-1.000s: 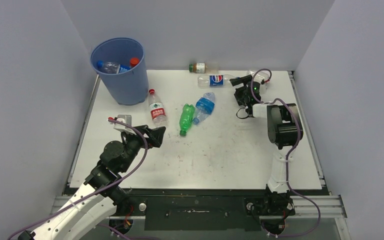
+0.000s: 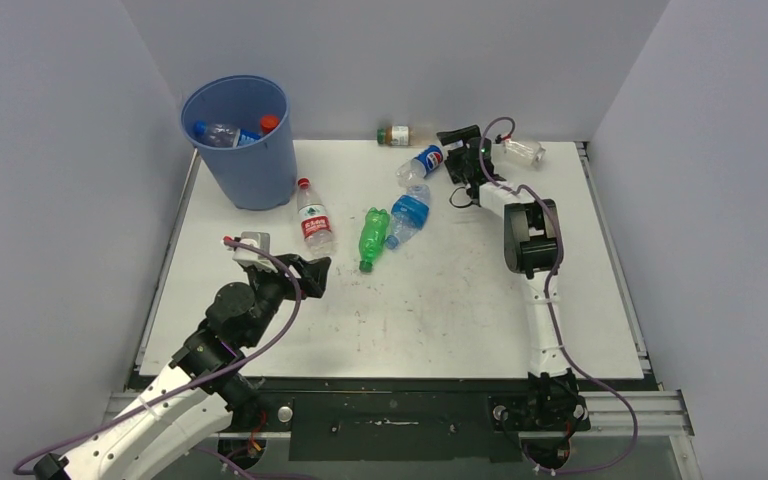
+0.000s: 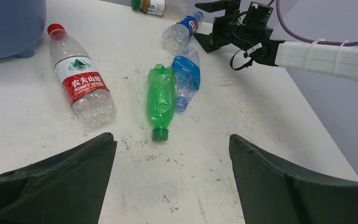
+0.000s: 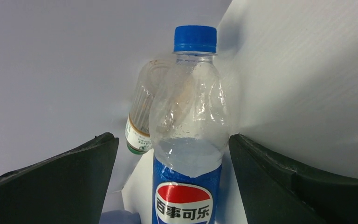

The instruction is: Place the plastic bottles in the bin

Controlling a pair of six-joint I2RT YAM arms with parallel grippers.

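Observation:
A blue bin [image 2: 230,175] with bottles inside stands at the back left. On the table lie a Nongfu bottle [image 2: 315,218], a green bottle [image 2: 374,235], a crumpled blue-label bottle [image 2: 410,210] and a tilted Pepsi bottle [image 2: 420,165]. My right gripper is open around the Pepsi bottle [image 4: 186,112], whose blue cap points up in the right wrist view. My left gripper stands open at the lower left of the table, nothing between its fingers, facing the green bottle.
A green-capped bottle [image 2: 400,135] lies along the back wall, and a clear bottle [image 2: 523,152] at the back right. The front middle of the table [image 2: 440,320] is clear. Walls border the back and sides.
My right arm has moved left across the back of the table, and the Pepsi bottle has turned from lying crosswise to angled. The left arm has shifted very slightly.

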